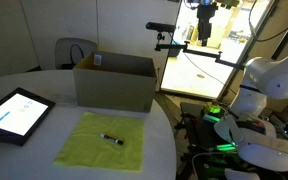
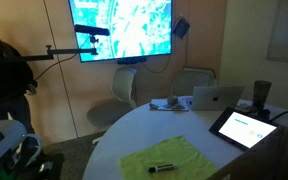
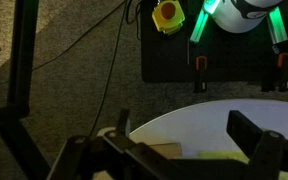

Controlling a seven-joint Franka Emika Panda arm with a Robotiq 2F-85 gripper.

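Note:
A dark pen-like object (image 1: 112, 139) lies on a yellow-green cloth (image 1: 79, 150) on the white table; exterior view 2 shows the same dark object (image 2: 161, 168) near its bottom edge. In the wrist view my gripper is open, its two black fingers (image 3: 246, 130) far apart, with nothing seen between them. Below the fingers, part of the table (image 3: 199, 122), a strip of the cloth (image 3: 222, 155) and a tan box edge (image 3: 166, 150) show. The pen-like object is out of sight there.
An open brown box (image 1: 114, 85) stands at the table's back. A lit tablet (image 1: 16, 115) lies at the left. A laptop (image 2: 216, 98) and a dark cup (image 2: 261, 93) stand at the far side in exterior view 2. Bare table surrounds the cloth's front and left.

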